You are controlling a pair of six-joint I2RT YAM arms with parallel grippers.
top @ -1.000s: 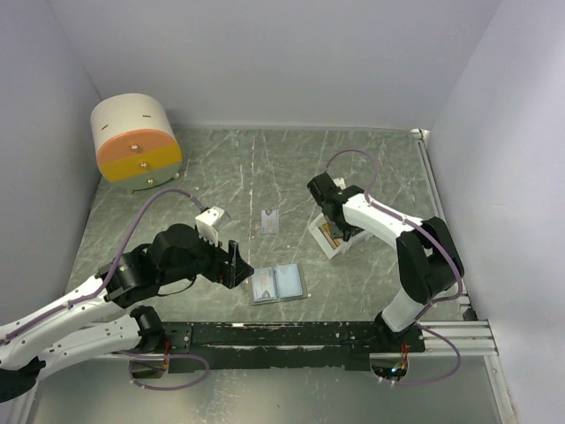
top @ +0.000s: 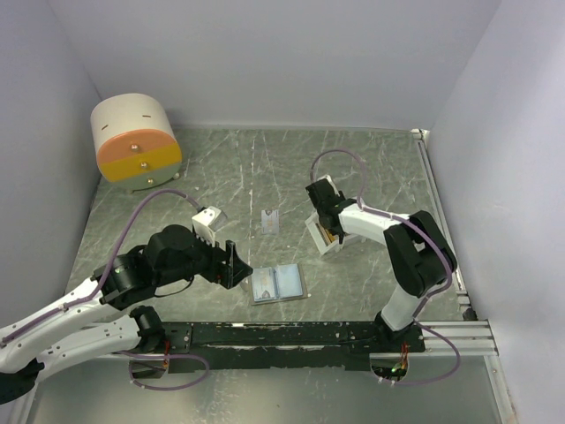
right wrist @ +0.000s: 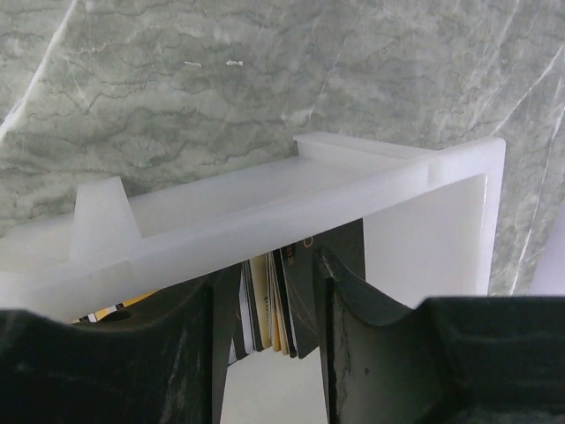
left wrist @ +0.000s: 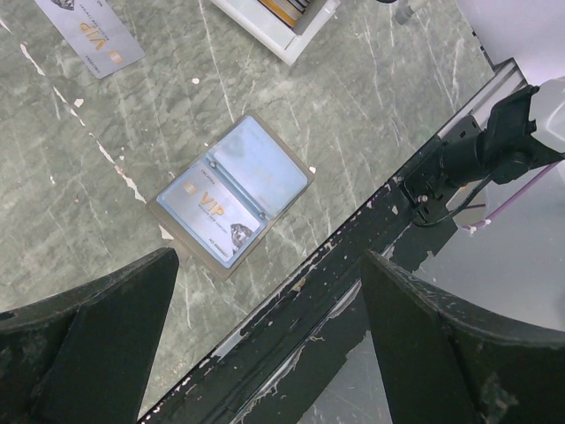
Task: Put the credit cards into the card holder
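Observation:
A white tray [top: 320,238] holds a row of dark and tan cards [right wrist: 296,291]; the right gripper is down among them, its fingers apart, and whether a card is between them is unclear. The grey card holder [top: 277,283] lies open at the front with a VIP card [left wrist: 208,212] in its left half; its other half looks pale blue. Another VIP card [top: 270,222] lies on the table behind it. My left gripper [top: 234,265] hangs open at the left, left of the holder, nothing between its fingers.
A rounded drawer box [top: 136,141] with orange and yellow fronts stands at the back left. The marble table [top: 221,159] is clear around the back, right of the drawer box. Walls border both sides.
The right arm has shifted slightly at the tray, its wrist turning and lowering toward the cards. The left arm is unchanged.

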